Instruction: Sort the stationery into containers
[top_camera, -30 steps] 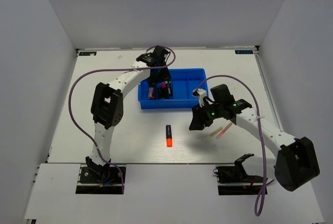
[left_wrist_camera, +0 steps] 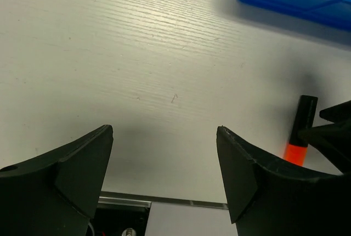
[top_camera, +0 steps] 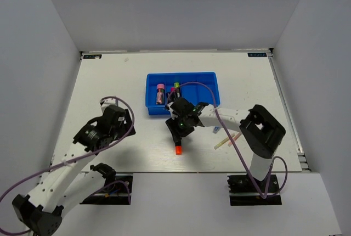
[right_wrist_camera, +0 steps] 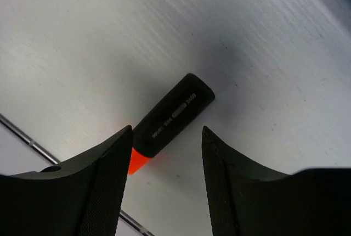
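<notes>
A black highlighter with an orange end (top_camera: 178, 148) lies on the white table below the blue divided container (top_camera: 197, 78), also seen in the left wrist view (left_wrist_camera: 304, 115). My right gripper is open just above the highlighter (right_wrist_camera: 173, 112). The container holds several markers (top_camera: 160, 94) in its left section. My left gripper is open over bare table, left of the container and highlighter. A yellow stick (top_camera: 224, 141), a pinkish stick and a small blue item (top_camera: 216, 130) lie at the right, partly under the right arm.
The table's left part and back corners are clear. The front edge of the table (top_camera: 153, 172) runs close below the highlighter.
My left gripper has moved from over the container toward the front left. My right gripper has moved left, from the right side to over the highlighter.
</notes>
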